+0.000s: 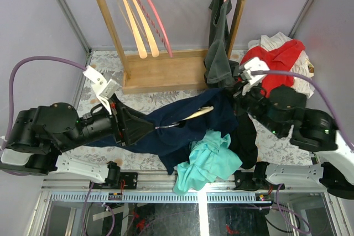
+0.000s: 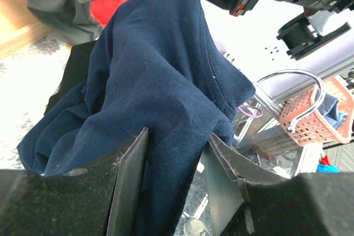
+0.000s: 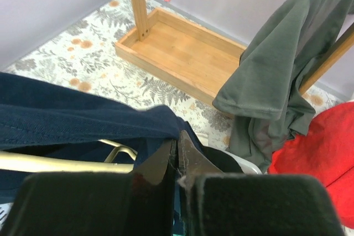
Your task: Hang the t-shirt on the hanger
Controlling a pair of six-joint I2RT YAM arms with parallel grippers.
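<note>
The navy t-shirt (image 1: 182, 136) is bunched in the middle, with a pale wooden hanger (image 1: 198, 113) partly showing in it; the hanger's metal hook (image 1: 167, 126) points toward my left gripper (image 1: 148, 132). In the left wrist view, navy cloth (image 2: 160, 92) lies between that gripper's parted fingers (image 2: 133, 169). My right gripper is shut, pinching a fold of the navy cloth (image 3: 83, 117) at its fingertips. Below this fold the hanger's bar (image 3: 61, 163) runs to the left; its far end is hidden.
A wooden rack (image 1: 166, 70) stands behind, carrying two wooden hangers (image 1: 145, 23), a pink hanger (image 1: 152, 12) and a grey-green garment (image 1: 217, 42). Red cloth (image 1: 276, 62) lies at back right. Turquoise cloth (image 1: 206, 158) sits at the table's front.
</note>
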